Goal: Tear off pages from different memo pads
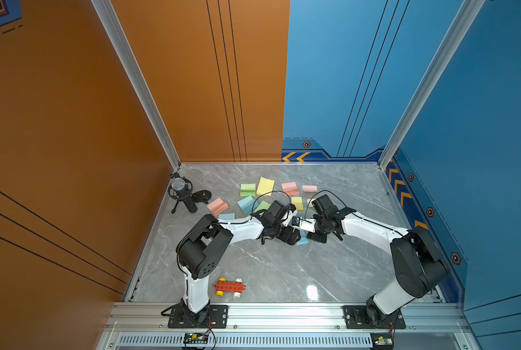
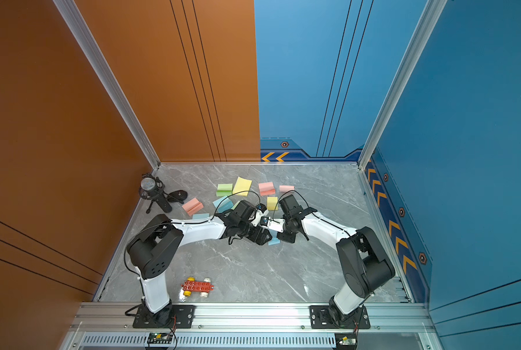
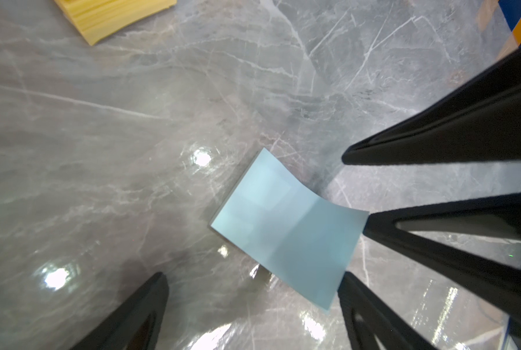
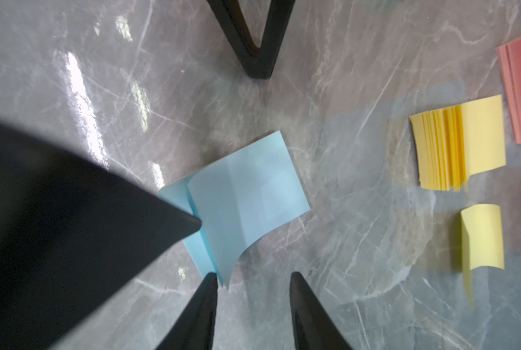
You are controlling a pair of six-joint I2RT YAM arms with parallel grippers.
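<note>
A blue memo pad (image 4: 266, 180) lies on the table between both grippers, its top page (image 4: 219, 221) lifted and curling up along one side. In the left wrist view, this blue page (image 3: 324, 250) bends up to the right gripper's fingers. My left gripper is open over the pad; one of its fingers (image 4: 155, 233) reaches to the lifted fold, though contact is unclear. My right gripper stands part open, one fingertip close to the page's raised corner and nothing visible gripped. A yellow pad (image 4: 487, 134) and a curled yellow page (image 4: 484, 233) lie nearby.
Behind the grippers are green (image 1: 248, 189), pink (image 1: 290, 187) and blue (image 1: 247, 204) pads, plus a flat yellow sheet (image 1: 265, 186). A black tripod device (image 1: 181, 189) stands back left, a red wheeled toy (image 1: 230, 286) front left. The front middle is clear.
</note>
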